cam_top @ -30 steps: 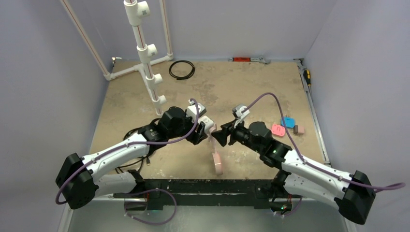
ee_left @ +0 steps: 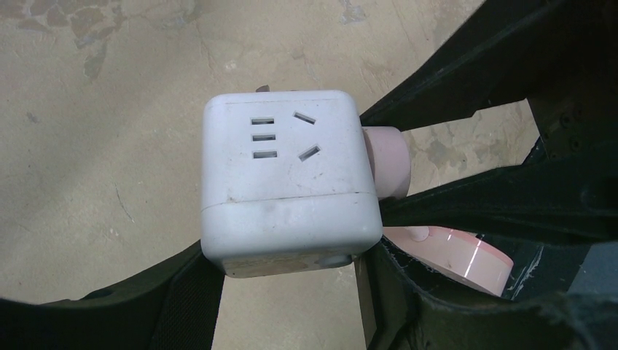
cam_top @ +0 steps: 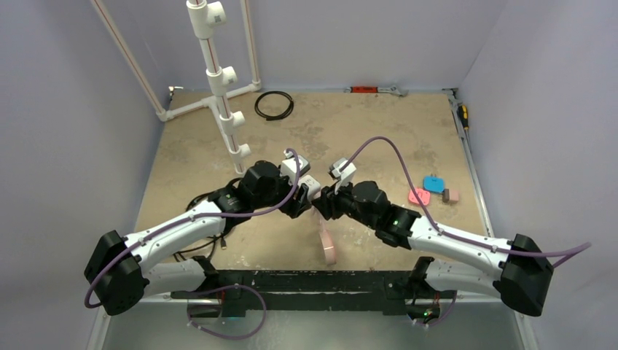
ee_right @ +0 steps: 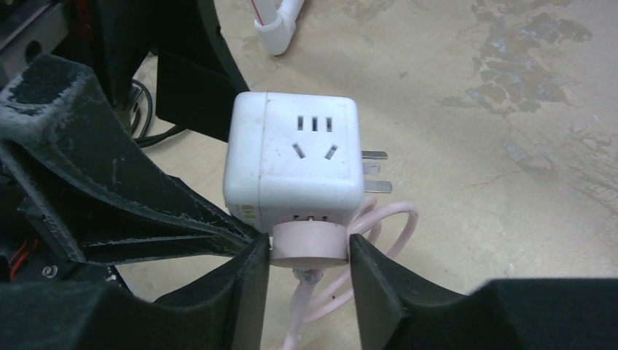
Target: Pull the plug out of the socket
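A white cube socket (ee_left: 288,175) is held by my left gripper, seen in the left wrist view with a finger on either side. A pale pink plug (ee_right: 310,244) sits in the socket's side, its cord hanging below. My right gripper has its fingertips at both sides of the plug, closely around it. In the top view the two grippers meet over the middle of the floor, partly hiding socket and plug.
A white pipe frame (cam_top: 226,109) stands at the back left. Black cables lie at left, a coiled cable (cam_top: 274,117) behind. Blue (cam_top: 433,184) and pink (cam_top: 418,197) pieces lie at right. A pink object (cam_top: 328,248) lies below the grippers.
Over the last second the right arm has moved left and slightly up in the top view, up to the socket and plug. The left arm has stayed still.
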